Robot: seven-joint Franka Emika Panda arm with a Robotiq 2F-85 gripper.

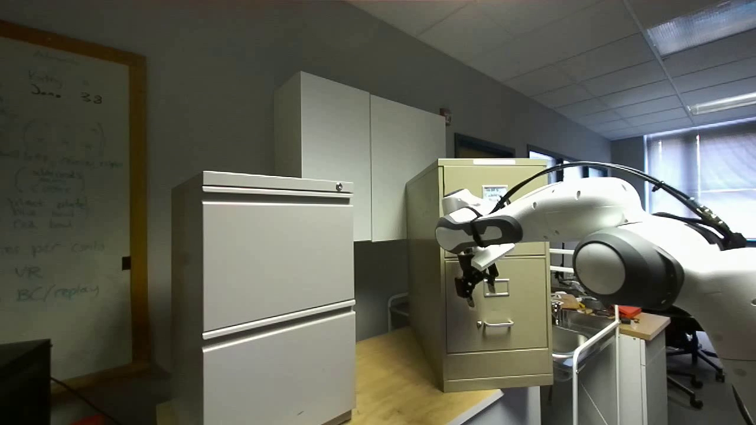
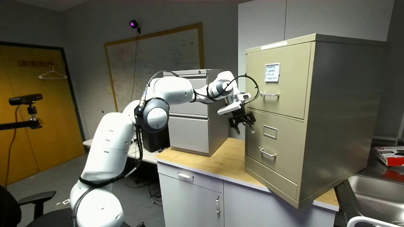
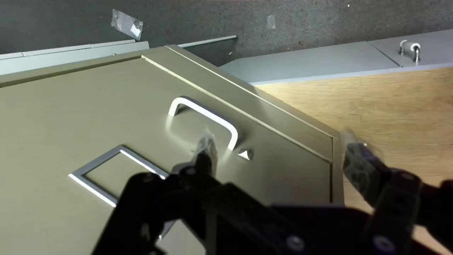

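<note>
A tan filing cabinet [image 2: 280, 143] with two drawers, both closed, stands on the wooden counter. Its lower drawer handle [image 3: 208, 114] is a pale metal bar, with a small metal tab [image 3: 245, 154] beside it. My gripper [image 2: 245, 131] hangs before the lower drawer, above handle height and pointing down. In the wrist view its fingers stand wide apart with nothing between them; the left fingertip [image 3: 207, 146] overlaps the drawer front just below the handle, while the right fingertip [image 3: 354, 157] lies over the counter. Contact with the cabinet cannot be made out.
A light grey two-drawer cabinet [image 1: 280, 262] stands on the same counter [image 2: 231, 160], with bare wood between the two cabinets. A metal label frame [image 3: 97, 168] sits on the lower drawer front. Beside the tan cabinet is a sink [image 2: 378, 196].
</note>
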